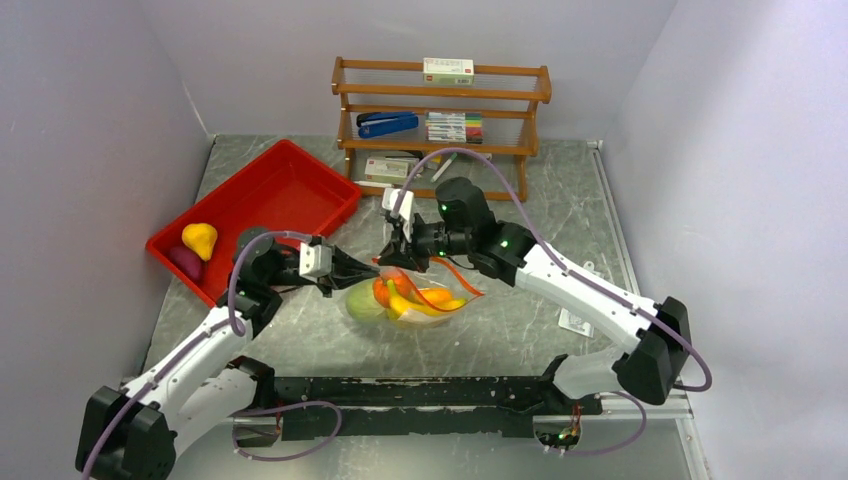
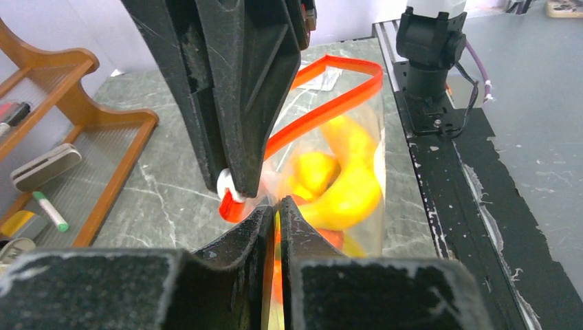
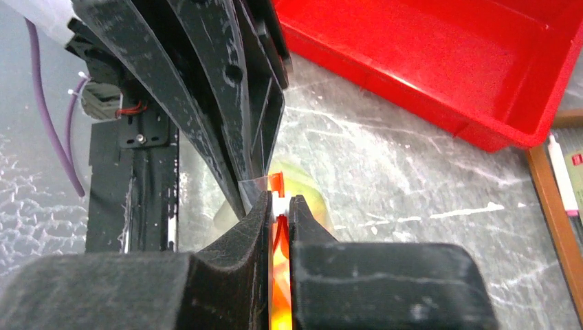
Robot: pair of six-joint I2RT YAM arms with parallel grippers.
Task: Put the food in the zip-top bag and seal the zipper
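The clear bag (image 1: 428, 318) with orange zipper strips (image 1: 470, 286) lies mid-table, holding a green round item (image 1: 362, 303), an orange-red one (image 1: 381, 292) and yellow food (image 1: 400, 303). Its strips gape apart towards the right. At the bag's left end, my right gripper is shut on the white slider (image 2: 227, 184), with a bit of orange strip poking out past it. Right beside it, just below the slider, my left gripper is shut on the clear bag film (image 3: 253, 187). The fingertips of both nearly touch.
A red bin (image 1: 290, 165) at the back left holds a yellow item (image 1: 200, 240) and a dark purple one (image 1: 186, 262). Behind stands a wooden rack (image 1: 440, 92) with boxes and a blue stapler (image 1: 388, 126). Table space right of the bag is free except for a white object lying under my right arm.
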